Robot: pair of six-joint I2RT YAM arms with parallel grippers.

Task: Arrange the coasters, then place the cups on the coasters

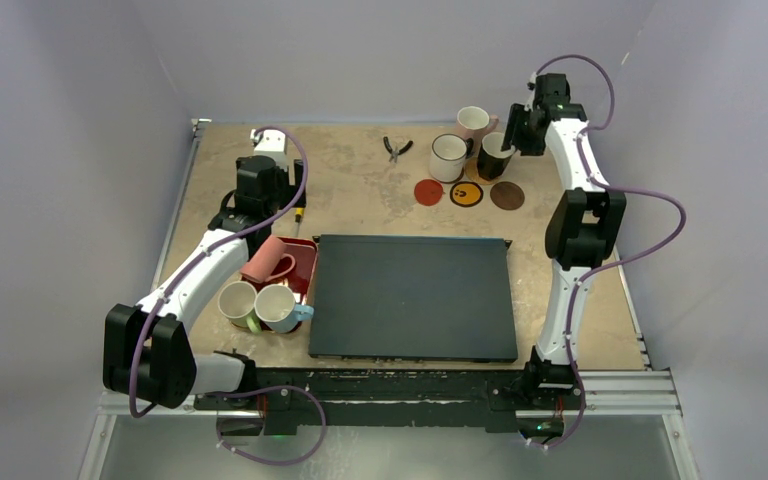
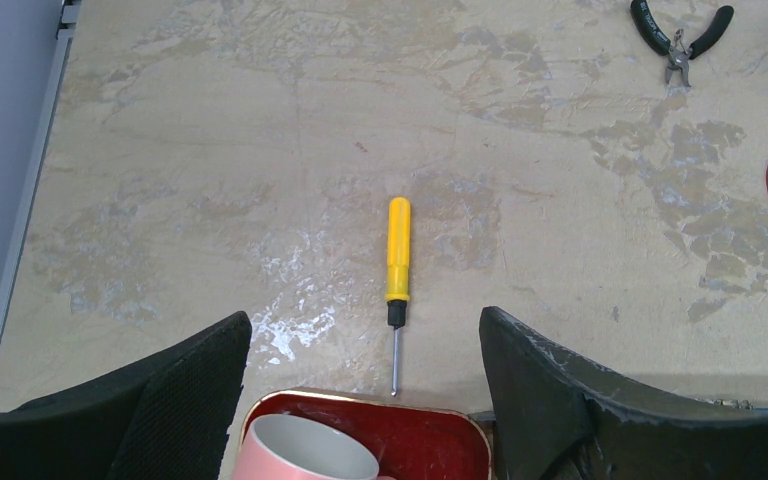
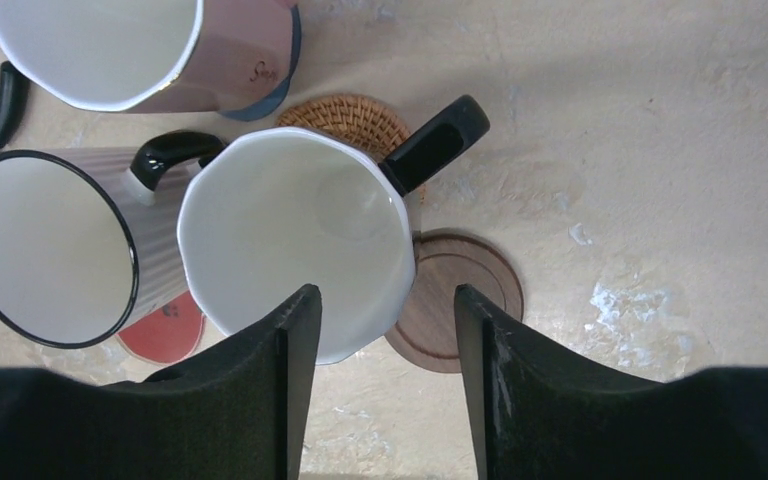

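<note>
The black cup, white inside, stands upright at the back right, partly over a woven coaster. In the right wrist view its black handle points away from my fingers. My right gripper is over its near side with the fingers apart and nothing gripped; whether a finger touches the cup cannot be told. A brown wooden coaster lies just in front of the cup. Beside it are a yellow face coaster and a red coaster. Away on the left, my left gripper hangs open and empty.
A white mug and a pink mug crowd the black cup. Pliers lie further left. A red tray with mugs and a yellow screwdriver are near my left arm. The dark panel fills the front middle.
</note>
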